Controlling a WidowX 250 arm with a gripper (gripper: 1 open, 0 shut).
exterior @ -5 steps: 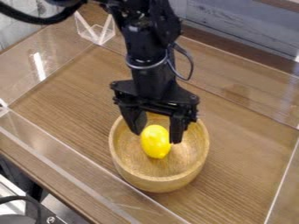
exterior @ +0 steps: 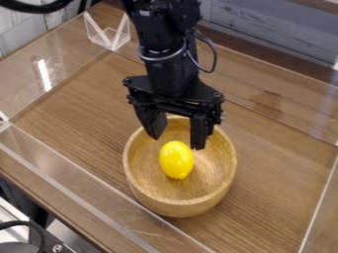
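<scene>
A black arm hangs from the top centre, its gripper [exterior: 177, 129] open above a round tan wooden bowl [exterior: 183, 203]. One finger is over the bowl's back left, the other over its right side. A yellow egg-shaped object [exterior: 176, 160] lies in the bowl, in front of and below the fingers, with nothing seen between them.
The wooden table [exterior: 65, 117] is mostly clear to the left and right. A clear plastic item [exterior: 107, 25] stands at the back left, and a dark cable [exterior: 24, 232] shows at the bottom left corner.
The arm and its fingers have risen slightly, away from the yellow object, which shows more fully now. The bowl and the object stay in place.
</scene>
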